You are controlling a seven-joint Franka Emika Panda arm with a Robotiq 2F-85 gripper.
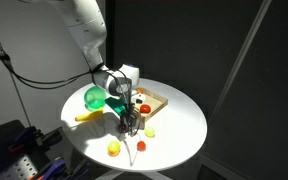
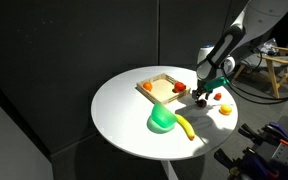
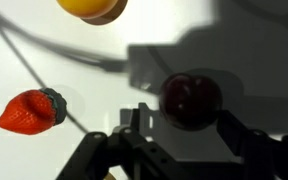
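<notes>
A dark red round fruit [image 3: 190, 101] lies on the white table, between and just beyond the fingertips of my gripper in the wrist view. The fingers stand apart, one finger to each side of the fruit, and I see no clear grip on it. From exterior view 1, the gripper [image 1: 130, 124] is low over the table and partly covers the fruit [image 1: 122, 127]. Exterior view 2 has the same dark fruit [image 2: 201, 103] right below the gripper [image 2: 201, 96].
A strawberry [image 3: 27, 112] and an orange [image 3: 92, 4] lie close by. A yellow fruit [image 1: 149, 132] and a wooden box [image 2: 164, 96] holding some fruit are also close by; farther off are a green bowl and a banana. The table's far side is free.
</notes>
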